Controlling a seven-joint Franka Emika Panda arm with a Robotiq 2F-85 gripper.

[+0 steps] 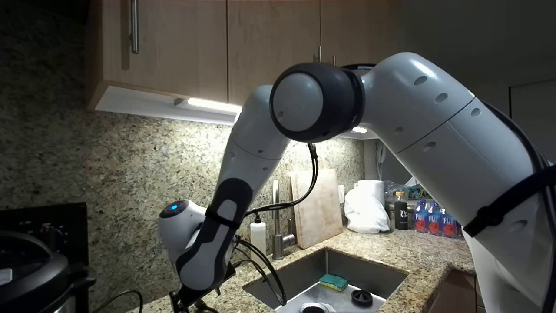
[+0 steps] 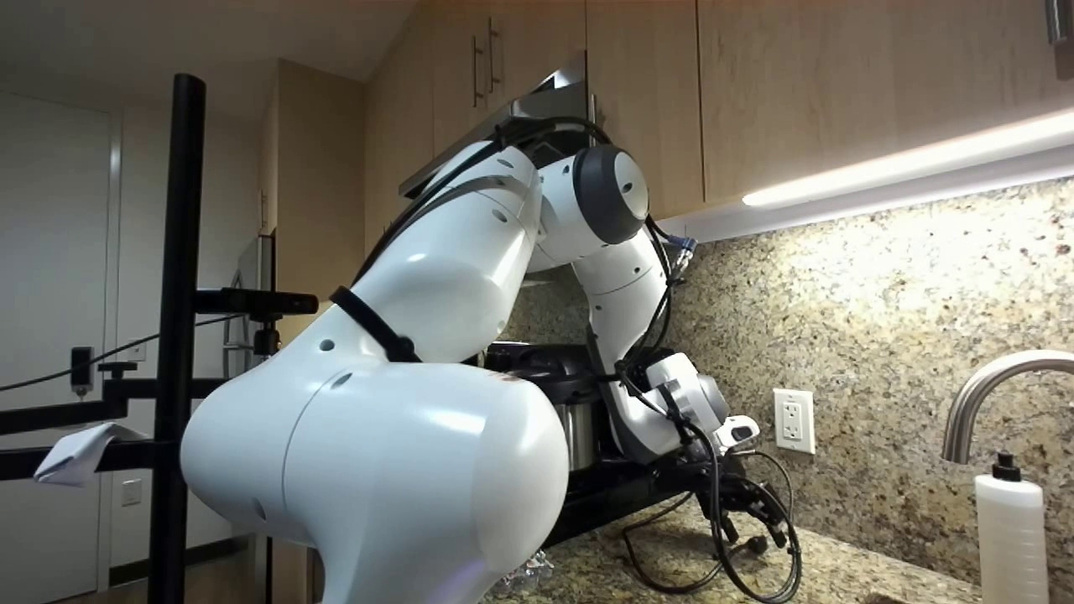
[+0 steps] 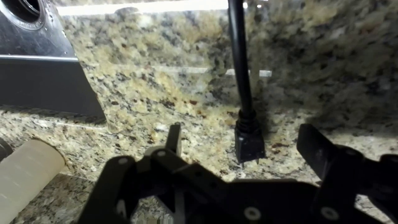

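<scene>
A black power plug on a thick black cord lies on the granite counter, its prongs pointing toward the wall. In the wrist view my gripper is open, one finger on each side of the plug and clear of it, with a wider gap on the left. Its height over the plug is hard to judge. Exterior view 2 has the gripper low over the counter, partly screened by looping cables. A white wall outlet is mounted on the granite backsplash just right of the arm's wrist.
A dark pressure cooker stands on the left. The sink holds a green sponge. A white soap bottle stands near the faucet. Bare counter surrounds the plug.
</scene>
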